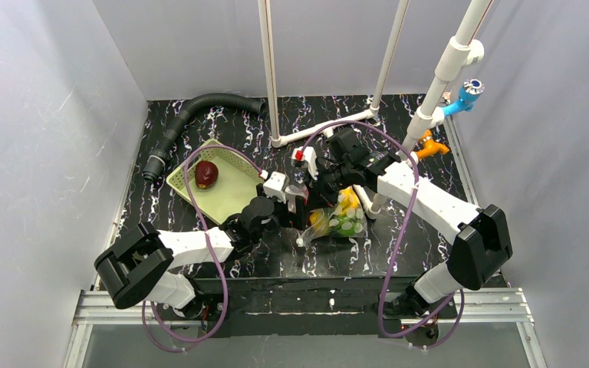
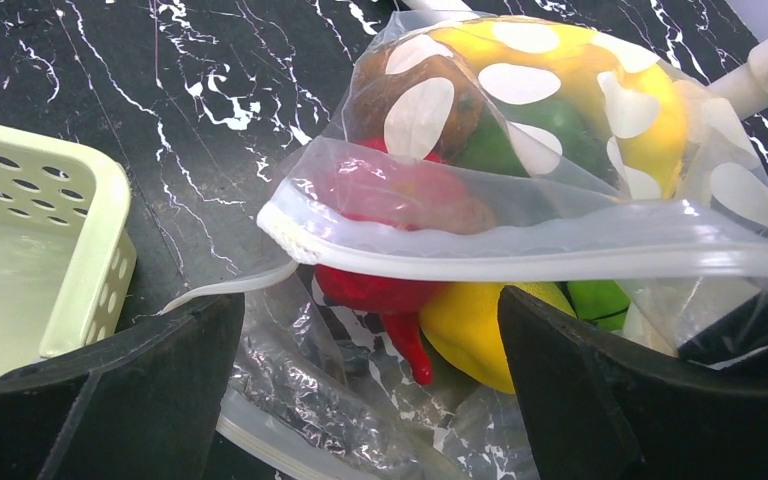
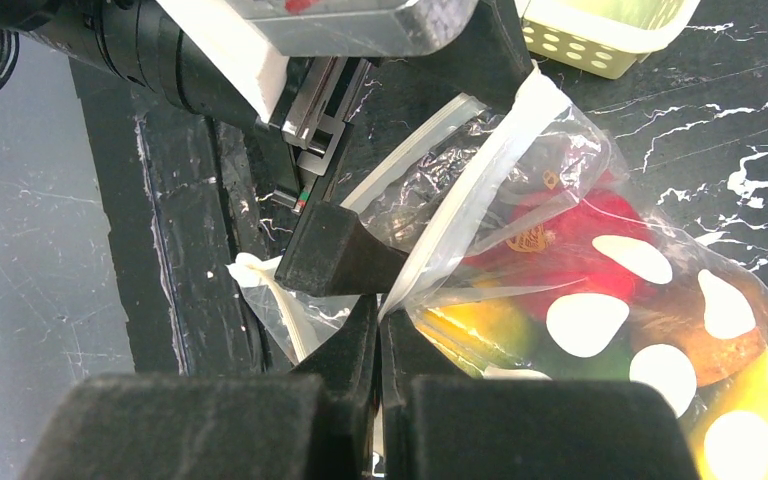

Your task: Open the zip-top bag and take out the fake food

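The clear zip top bag (image 1: 350, 225) with white dots lies right of the table's middle, its mouth gaping toward my left gripper. That gripper is open at the mouth, nothing clamped between its fingers. Through the opening, the left wrist view shows a red pepper-like piece (image 2: 380, 290), a yellow piece (image 2: 485, 325) and a green one (image 2: 600, 300). A yellow curved piece (image 2: 650, 110) shows through the plastic farther back. My right gripper is shut on the bag's white zip edge (image 3: 490, 175), holding it up. The top view hides both sets of fingertips.
A pale green basket (image 1: 234, 188) with a dark red piece of food (image 1: 206, 174) stands to the left. Behind it curves a black hose (image 1: 199, 103). White pipes (image 1: 322, 129) rise behind and right of the bag, with blue (image 1: 464, 98) and orange (image 1: 432, 146) valves.
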